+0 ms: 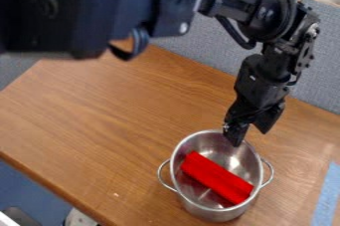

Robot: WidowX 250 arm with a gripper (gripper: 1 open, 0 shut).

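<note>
A silver metal pot with two side handles sits at the lower right of the camera view, and a red bar-shaped object lies inside it. My black gripper is open just above the pot's back rim, its fingers pointing down, with nothing visible between them. The arm reaches in from the top of the view.
The wooden table is clear to the left of the pot. A light blue strip lies at the right edge, and a grey surface stands behind the table.
</note>
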